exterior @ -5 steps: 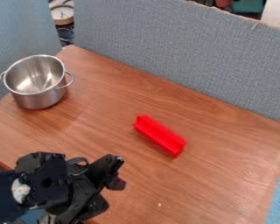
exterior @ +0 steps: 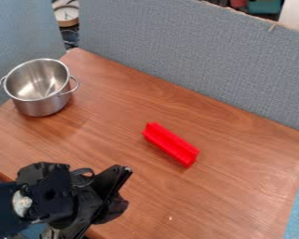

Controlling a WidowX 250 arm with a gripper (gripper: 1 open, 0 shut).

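Note:
A red bar-shaped block [exterior: 171, 144] lies on the wooden table near the middle of the view. At the upper left stands a steel pot [exterior: 40, 87] with side handles, its inside empty as far as shows. My black gripper [exterior: 112, 196] is low at the bottom left, apart from both the block and the pot; whether its fingers are open or shut is hard to make out.
Grey padded walls [exterior: 190, 61] border the table at the back and left. A blue strip [exterior: 297, 208] lies at the right edge. The tabletop [exterior: 215, 187] right of the gripper is clear.
The gripper's fingertip area has shifted very slightly; the block and pot have stayed where they were.

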